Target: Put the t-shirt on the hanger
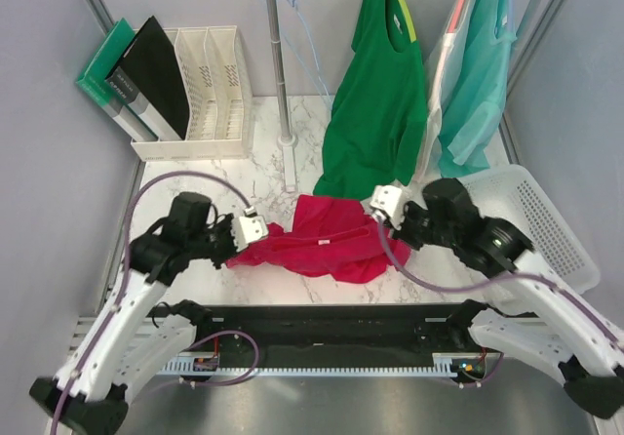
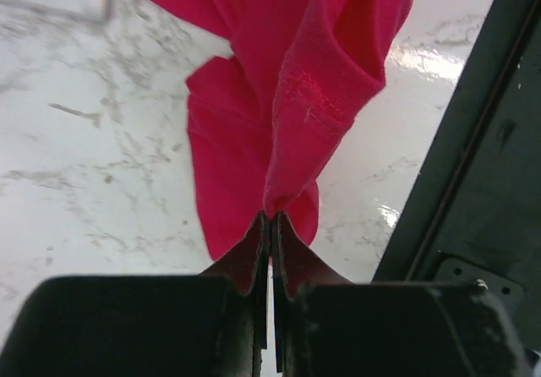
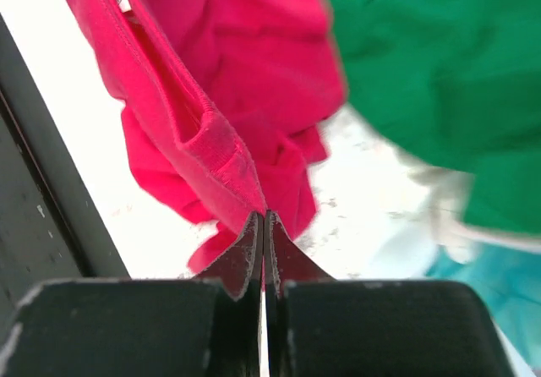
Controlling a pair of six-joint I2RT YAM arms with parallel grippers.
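A red t-shirt (image 1: 327,230) lies bunched on the white marble table, with a long folded strip across it. My left gripper is shut on one end of that strip, at the shirt's left side. My right gripper is shut on the other end, at the right side. A small white label shows inside the fold in the right wrist view. Blue wire hangers (image 1: 302,35) hang on the rail behind.
A green shirt (image 1: 375,103) and teal garment (image 1: 473,84) hang at the back right, the green one's hem close behind the red shirt. A white basket (image 1: 565,230) stands at right, a file rack (image 1: 219,94) at back left. The dark table edge (image 1: 322,323) runs along the front.
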